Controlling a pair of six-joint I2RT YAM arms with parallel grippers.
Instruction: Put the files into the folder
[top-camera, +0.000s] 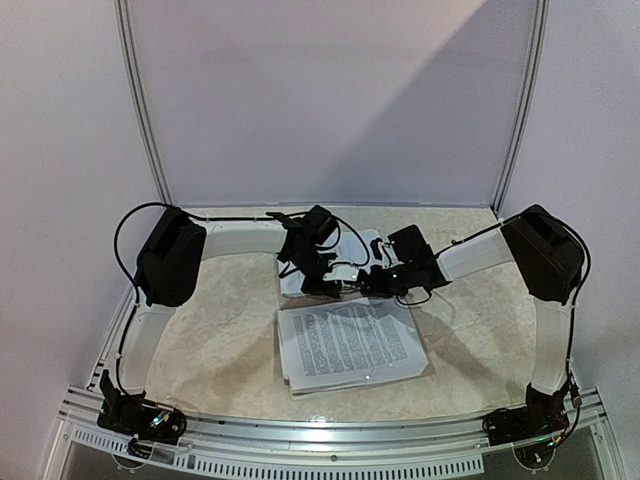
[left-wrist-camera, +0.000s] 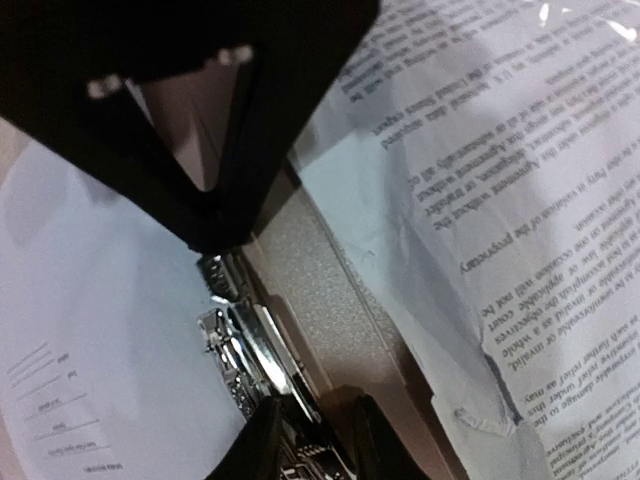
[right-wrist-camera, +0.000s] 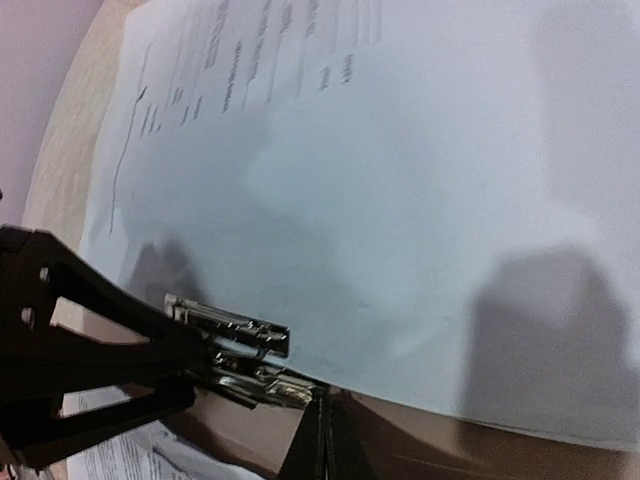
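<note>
In the top view the folder lies unfolded, its grey-brown spine (left-wrist-camera: 315, 245) bare between two halves. White files (right-wrist-camera: 400, 200) rest on the far half, and a printed page (top-camera: 350, 345) shows on the near half. A metal clip (left-wrist-camera: 262, 350) runs along the spine at the files' edge. My left gripper is part open over the clip, one finger (left-wrist-camera: 262, 430) to each side. Farther along, my right gripper is shut with its tips against the clip's end; nothing shows between them.
Both arms meet over the folder's middle, their grippers very close together. The bare table (top-camera: 220, 340) is free to the left and right. A metal rail (top-camera: 330, 440) runs along the front, with walls at the back and sides.
</note>
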